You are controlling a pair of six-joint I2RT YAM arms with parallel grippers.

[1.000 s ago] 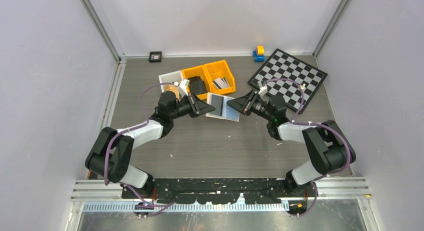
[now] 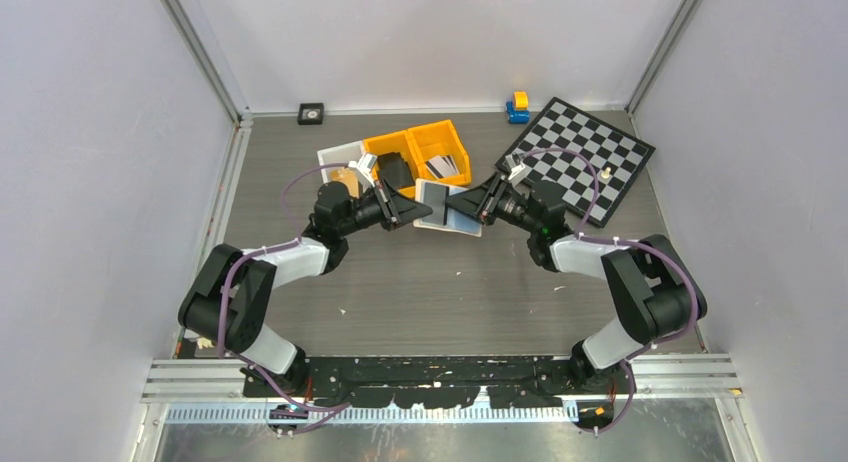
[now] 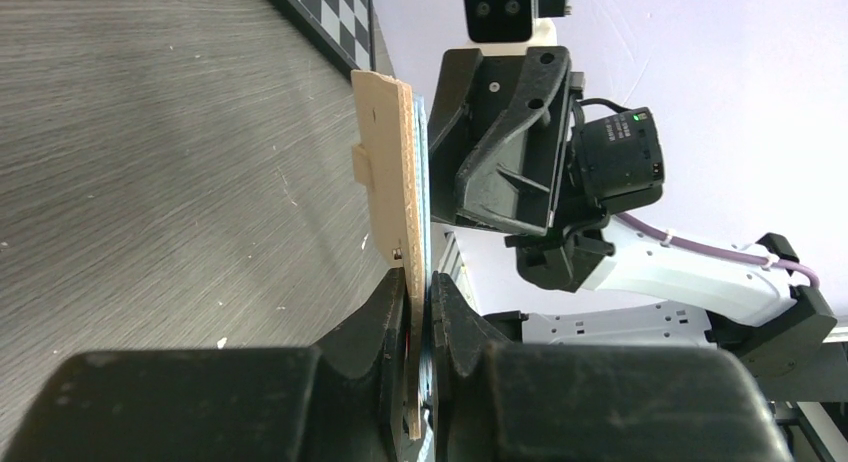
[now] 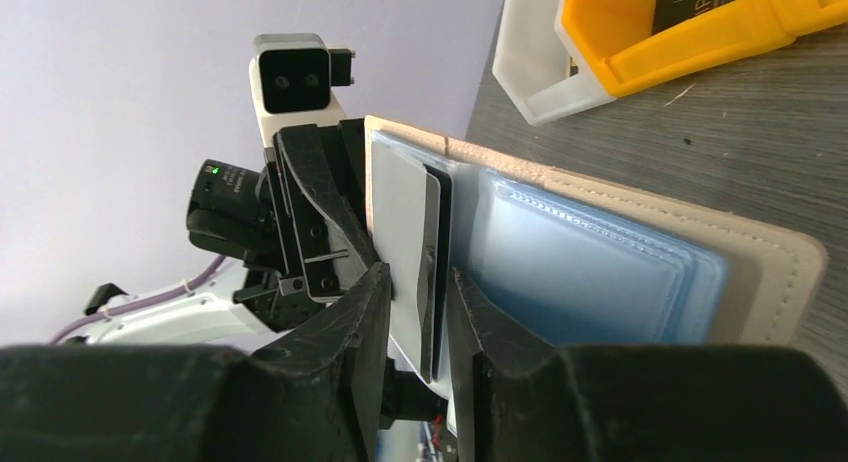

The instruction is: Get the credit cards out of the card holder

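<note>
The open card holder (image 2: pixel 425 194), tan-edged with clear bluish pockets, hangs in the air between my arms. My left gripper is shut on its left end, with the holder seen edge-on in the left wrist view. A grey card (image 4: pixel 405 217) with a black edge rises from the left pocket in the right wrist view. My right gripper is part open over the holder, a finger on each side of the card's black edge. Bluish pockets (image 4: pixel 590 257) lie on the right side of the fold.
An orange bin (image 2: pixel 455 134) behind the holder has several loose cards (image 2: pixel 442 166) in one compartment and a dark item (image 2: pixel 394 170) in another. A white bin (image 2: pixel 340 152) adjoins it. The chessboard (image 2: pixel 580 157) lies behind the right arm. The front tabletop is clear.
My right gripper has moved left across the holder, onto the card's black edge. The holder has turned slightly, and the card's black edge now looks narrower from above. The left gripper has barely moved.
</note>
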